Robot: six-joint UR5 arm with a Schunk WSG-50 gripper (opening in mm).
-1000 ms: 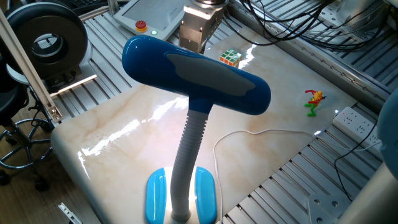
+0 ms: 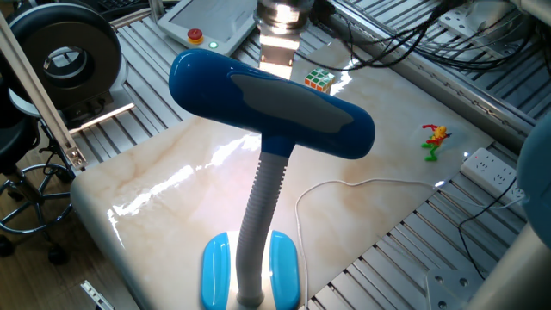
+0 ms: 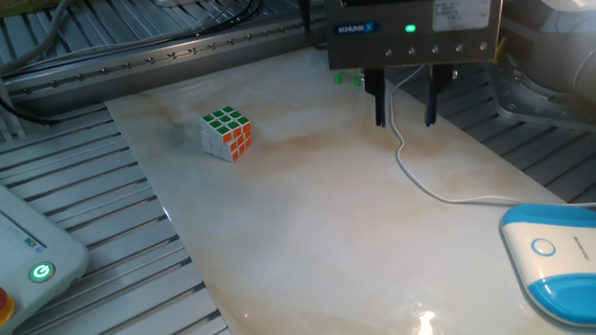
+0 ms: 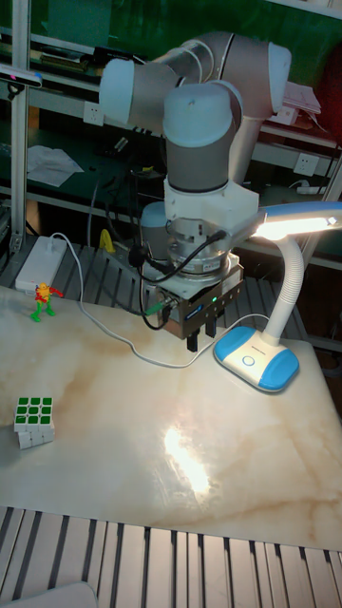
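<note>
My gripper [image 3: 406,123] hangs above the marbled board in exterior view 2, its two dark fingers spread apart with nothing between them. In exterior view 3 the gripper [image 4: 204,338] is over the board close to the lamp base. A Rubik's cube [image 3: 226,133], green on top with orange and white sides, rests on the board, well apart from the fingers. The same cube [image 4: 34,421] is at the left edge of exterior view 3. A small colourful toy figure [image 2: 436,141] stands near the board's far right edge in exterior view 1. The lamp head hides the fingers there.
A blue and white desk lamp [image 2: 271,103] with a flexible neck rises beside the gripper; its base [image 4: 257,358] sits on the board. A white cord [image 3: 419,181] runs across to a power strip [image 2: 491,172]. The board's middle [image 3: 307,223] is clear.
In exterior view 1 the gripper's visible housing has shifted and turned slightly behind the lamp head. The cube, toy figure and lamp stay where they were.
</note>
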